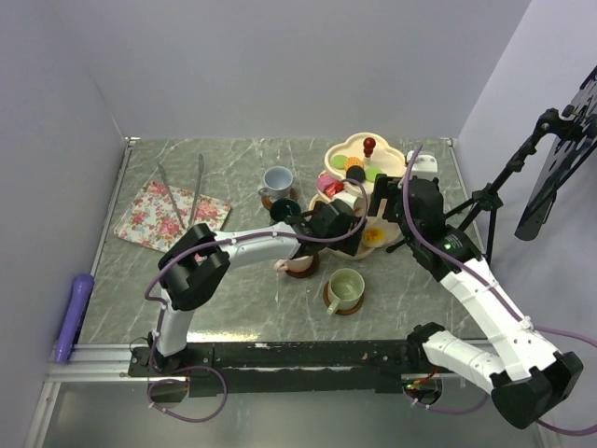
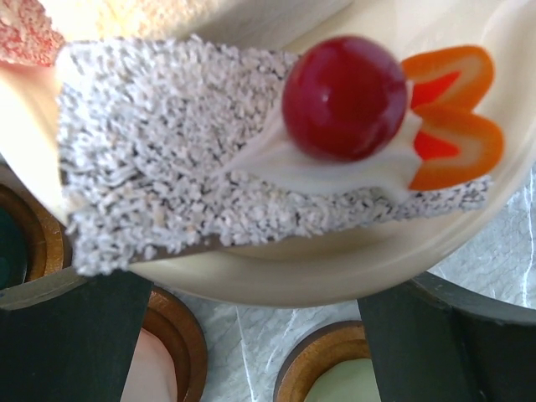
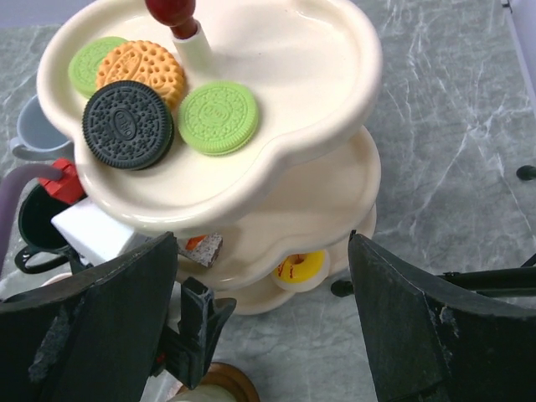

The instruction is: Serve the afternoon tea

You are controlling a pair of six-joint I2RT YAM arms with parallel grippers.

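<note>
A cream tiered stand holds cookies on top, including a black cookie and a green cookie. On a lower tier, a cake slice with cherry and orange garnish fills the left wrist view. My left gripper is open just over the stand's side, nothing shown between its fingers. My right gripper is open at the stand's right, below the top tier in its view; a yellow-centred donut shows between and beyond its fingers.
A blue cup, dark cup, pink cup and green cup sit on wooden saucers around the stand. A floral mat lies left. A black support stands at right.
</note>
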